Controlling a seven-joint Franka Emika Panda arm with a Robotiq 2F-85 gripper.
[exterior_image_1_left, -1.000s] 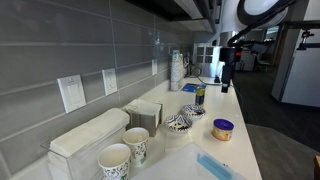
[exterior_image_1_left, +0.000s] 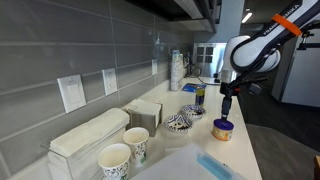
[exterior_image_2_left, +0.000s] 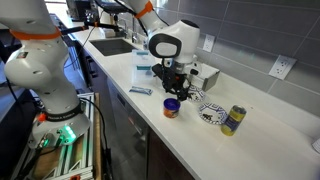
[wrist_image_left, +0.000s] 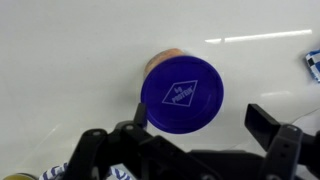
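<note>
A squat tub with a blue lid (wrist_image_left: 182, 93) lies below my gripper in the wrist view. The two dark fingers stand wide apart, one toward each side of the lid, with nothing held between them. In exterior view 1 the same tub (exterior_image_1_left: 222, 134) stands on the counter, its side orange, and my gripper (exterior_image_1_left: 226, 108) hangs just above it. From the other side, the tub (exterior_image_2_left: 171, 110) shows near the counter's front edge, close under the gripper (exterior_image_2_left: 178, 92). Whether a finger touches the lid cannot be made out.
Patterned bowls (exterior_image_1_left: 180, 122) sit behind the tub, near a tall can (exterior_image_2_left: 233, 121). Two paper cups (exterior_image_1_left: 136, 140), a white box (exterior_image_1_left: 90, 140) and a light tray (exterior_image_1_left: 185, 165) with a blue strip (exterior_image_1_left: 214, 166) stand nearer exterior camera 1. Counter to the can's right is clear.
The arm has come down from well above the counter, bringing my gripper to just over the tub. The tub and the other objects have stayed in place.
</note>
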